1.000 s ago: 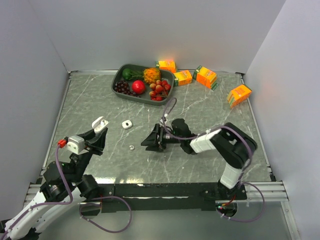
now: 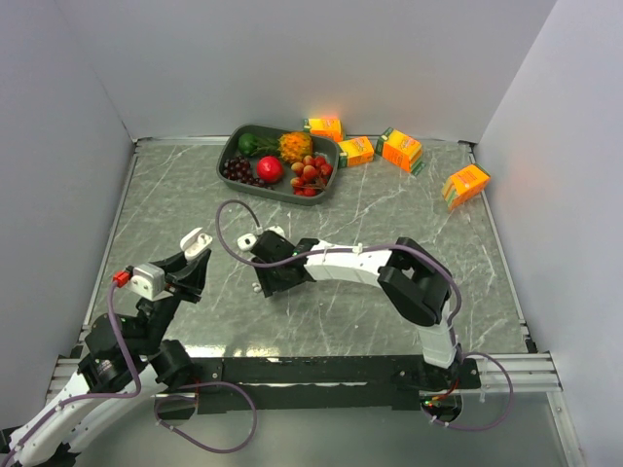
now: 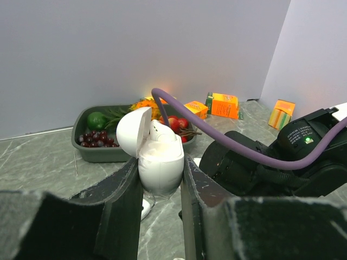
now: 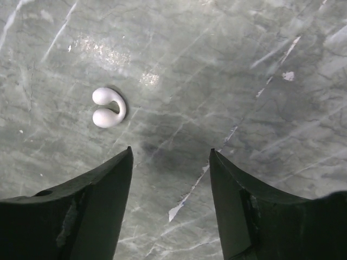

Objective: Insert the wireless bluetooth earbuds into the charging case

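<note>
My left gripper is shut on the white charging case [image 3: 161,165], which is held upright with its lid open, at left in the top view [image 2: 198,243]. My right gripper hangs low over the table, fingers apart and empty. A white earbud [image 4: 119,108] lies on the marble just left of and beyond its fingers in the right wrist view; it peeks out beside the gripper in the top view [image 2: 257,287].
A green basket of fruit [image 2: 229,173] stands at the back, with several orange cartons [image 2: 399,148] along the back and right. The table's left and front right are clear.
My right arm has moved left and its gripper has turned down over the earbud, partly covering a white item behind it. My left gripper holds still with the case.
</note>
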